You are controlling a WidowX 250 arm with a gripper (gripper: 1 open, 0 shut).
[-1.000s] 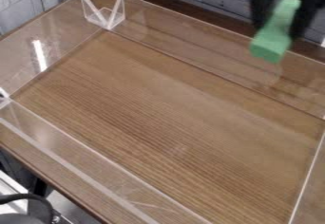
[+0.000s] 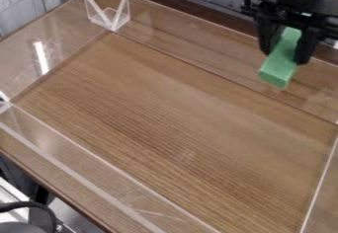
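My gripper [image 2: 286,41], dark and at the upper right, is shut on a light green block [image 2: 280,65], which hangs tilted below it over the back right of the wooden floor. The fingertips are partly hidden by the block and the dark housing.
A small clear V-shaped piece [image 2: 109,10] stands at the back left. Clear rims or walls edge the wooden area at the left and right, with a dark strip along the back. The middle and front are bare.
The gripper and green block have moved a little lower in view, and have come into sharper focus.
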